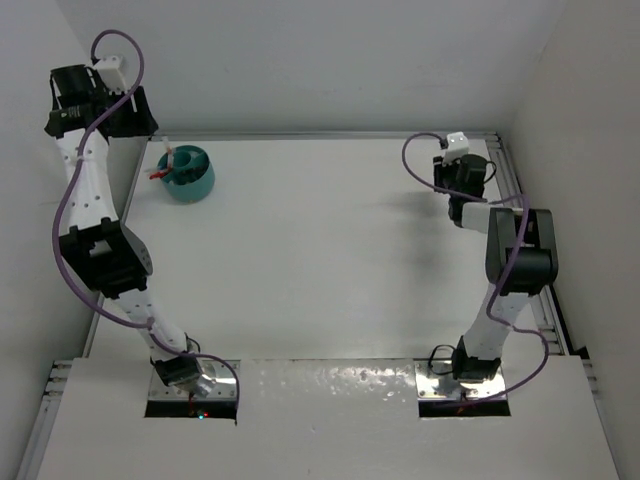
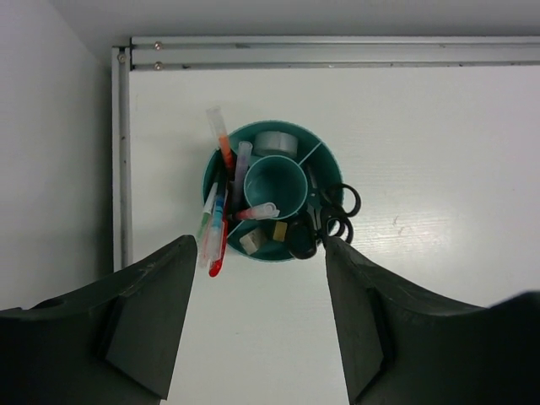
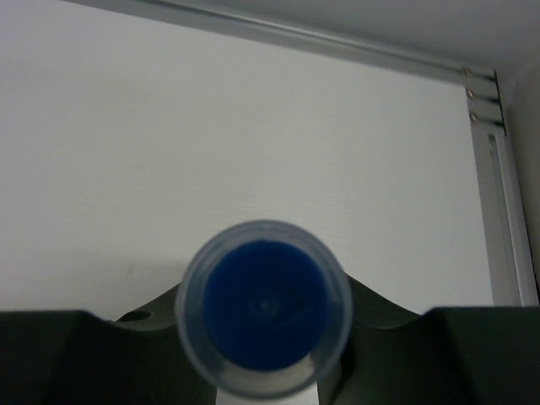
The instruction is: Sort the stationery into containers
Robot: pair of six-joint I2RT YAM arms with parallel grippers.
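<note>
A teal organizer (image 1: pixel 196 188) at the back left holds several pens, scissors (image 2: pixel 342 221) and small blocks; in the left wrist view it has a central cup (image 2: pixel 274 190). My left gripper hangs open above and behind-left of it, nothing between its fingers. On the right side of the table my right gripper (image 1: pixel 448 172) is shut on a cylindrical item (image 3: pixel 264 307), seen end-on with a blue centre and clear rim, filling the right wrist view's lower middle.
The white table (image 1: pixel 300 250) is bare across its middle. Metal rails (image 2: pixel 363 52) run along its edges, with pale walls close behind and at both sides.
</note>
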